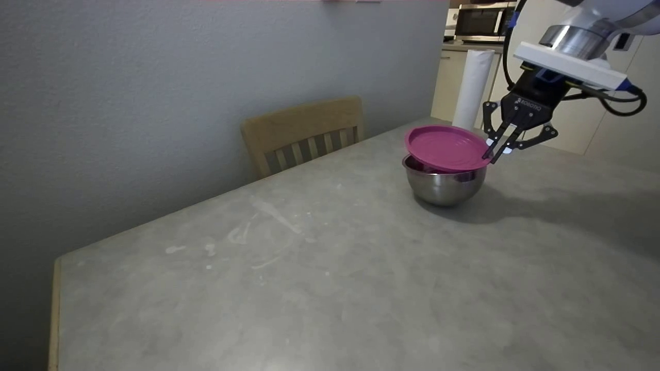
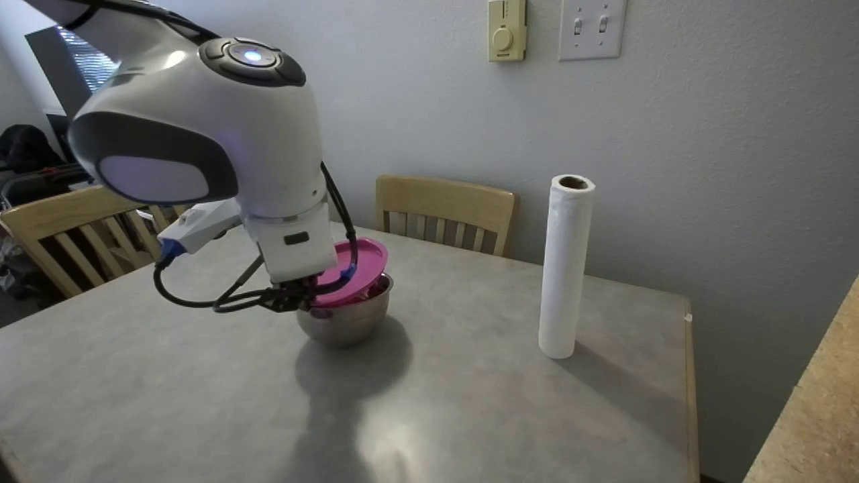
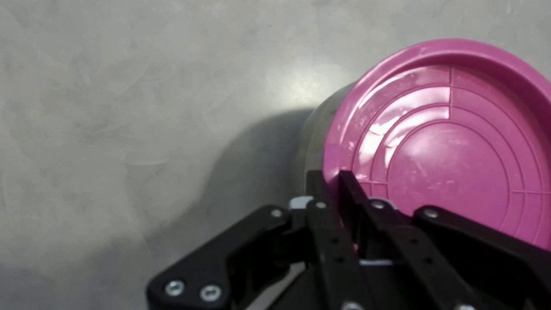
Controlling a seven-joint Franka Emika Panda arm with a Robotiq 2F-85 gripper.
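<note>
A round magenta lid (image 1: 446, 147) is tilted just above a steel bowl (image 1: 440, 187) that stands on the grey table. My gripper (image 1: 492, 157) is shut on the lid's rim at the bowl's right side. In the wrist view the rim of the lid (image 3: 444, 155) passes between my two fingers, and the lid covers most of the bowl (image 3: 314, 139). From the second exterior view, the lid (image 2: 362, 270) shows over the bowl (image 2: 347, 320), while the arm hides the fingertips. Something reddish shows inside the bowl, too small to make out.
A white paper roll (image 2: 565, 265) stands upright on the table, well clear of the bowl. A wooden chair (image 1: 303, 133) is by the wall at the table's far edge. Much of the table (image 1: 309, 272) is bare.
</note>
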